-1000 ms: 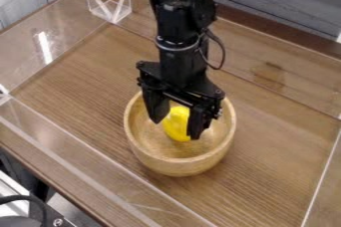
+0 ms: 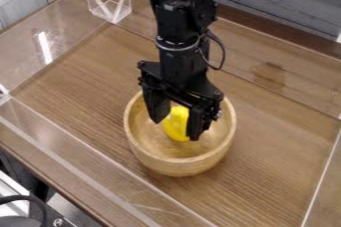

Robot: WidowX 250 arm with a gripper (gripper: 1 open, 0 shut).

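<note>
The black robot gripper reaches down from the top centre into a beige round bowl, with its fingers on either side of a yellow object lying inside. The fingers hide part of the yellow object. Whether they touch it or grip it is unclear.
The bowl stands on a wooden tabletop with free room to the right and left. A clear plastic object is at the back left. Low clear plastic edges border the table, and a black cable lies at the lower left.
</note>
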